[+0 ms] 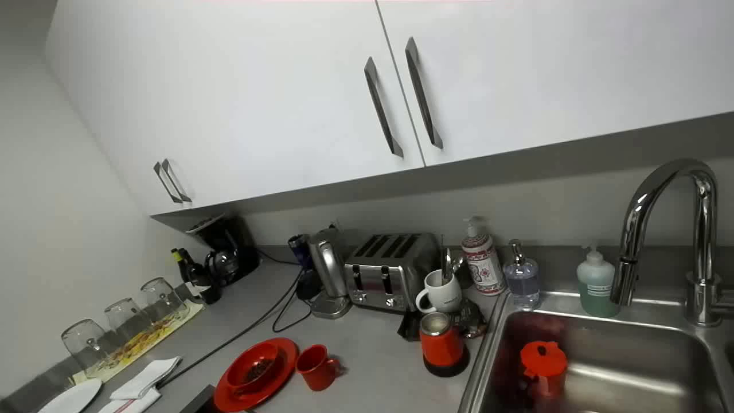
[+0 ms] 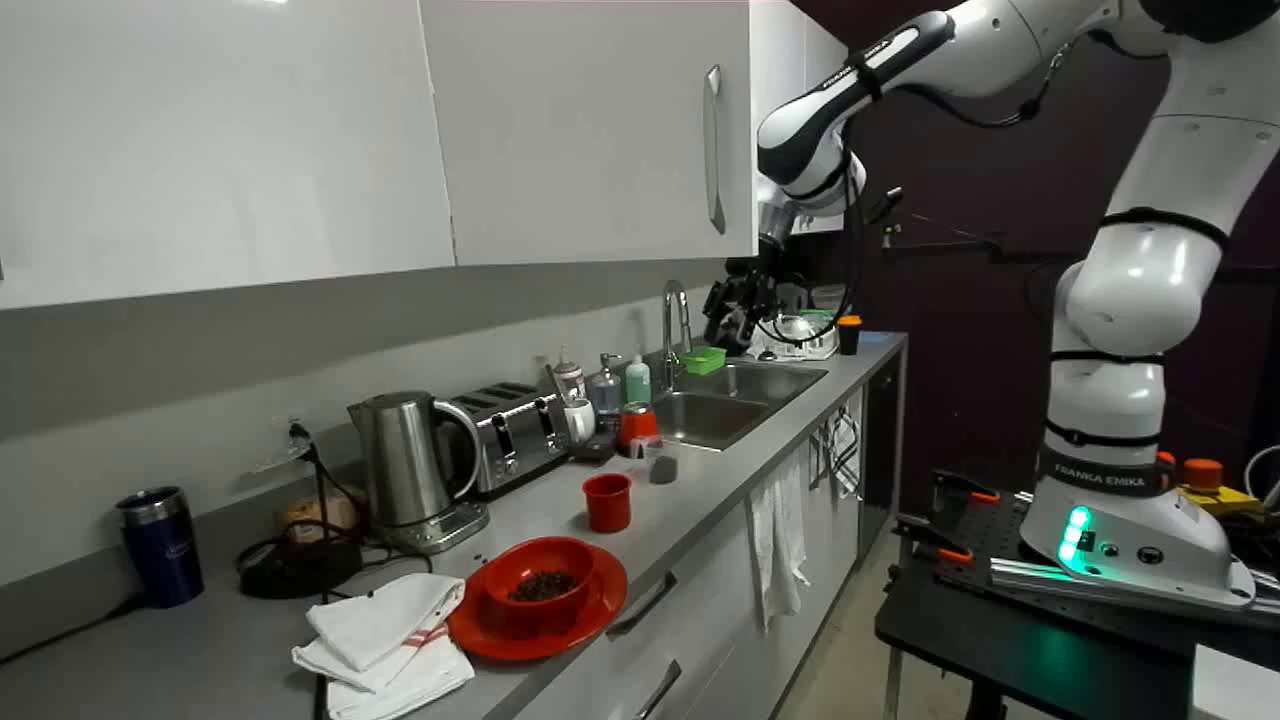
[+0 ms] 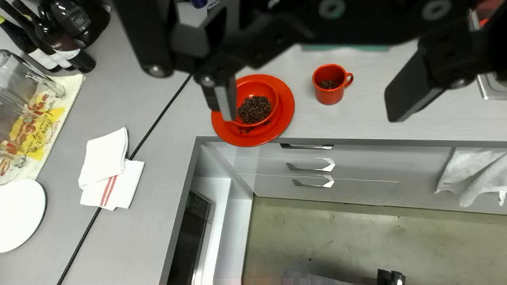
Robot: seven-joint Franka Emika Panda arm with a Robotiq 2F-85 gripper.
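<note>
My gripper is open, its black fingers wide apart with nothing held between them. In exterior view 2 the gripper [image 2: 727,326] hangs in the air below the cabinet, with the sink behind it in the picture; it is out of sight in exterior view 1. A red mug [image 3: 330,95] with some coffee beans inside stands on the counter, well below the gap between the fingers. Left of the mug, a red bowl [image 2: 549,558] holding more beans rests on a red plate [image 2: 615,596]. A few beans lie on the plate beside the bowl in the wrist view.
Folded white towels [image 2: 381,624] lie by the plate. A kettle [image 2: 408,468], a toaster [image 2: 516,432] and a red-and-black grinder [image 1: 442,346] stand along the wall. The sink [image 1: 626,344] holds a red lidded object [image 1: 545,362]. A black cable [image 3: 161,114] crosses the counter.
</note>
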